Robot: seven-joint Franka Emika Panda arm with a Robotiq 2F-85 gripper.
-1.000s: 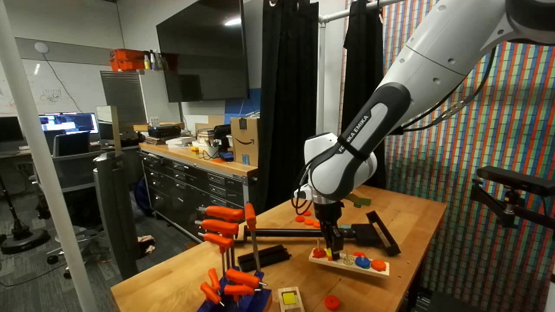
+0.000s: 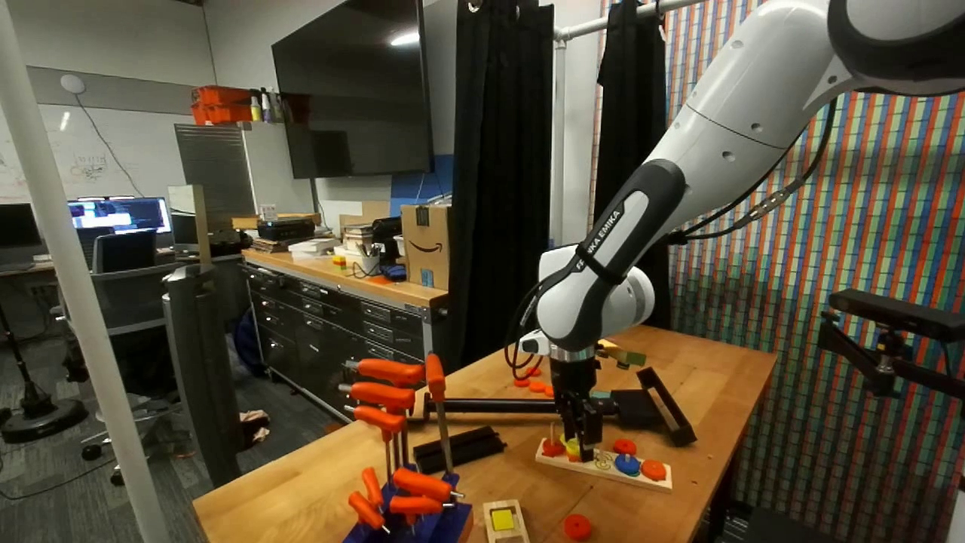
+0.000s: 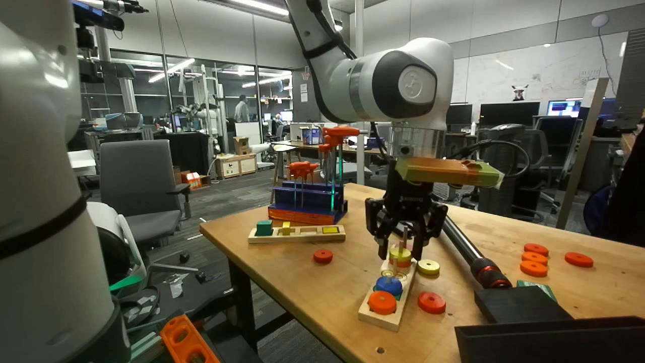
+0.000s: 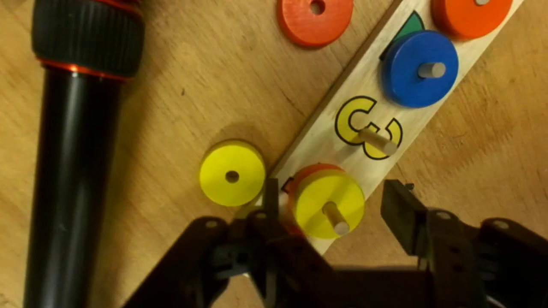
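A wooden peg board (image 4: 321, 120) with printed numbers lies on the table. One of its pegs carries a yellow disc (image 4: 323, 205) above an orange-red disc (image 4: 293, 194). My gripper points down over that peg, its fingers (image 4: 402, 213) standing on either side of the yellow disc; room shows between disc and right finger. The fingers are part open. A bare peg (image 4: 377, 141) rises from the yellow 3. Beyond it come a blue disc (image 4: 422, 69) and an orange disc (image 4: 470, 15) on their pegs. A second yellow disc (image 4: 232, 173) lies loose beside the board.
A red disc (image 3: 432, 302) lies near the board, another (image 3: 323, 256) farther off. A black pole (image 3: 468, 245) stretches alongside. Several orange discs (image 3: 534, 268) sit beyond it. A shape tray (image 3: 296, 236) and tool rack (image 3: 308, 202) stand across the table.
The board has shifted slightly toward the viewer in exterior view 1. My arm has swung a little left, while the gripper has moved slightly down and right.
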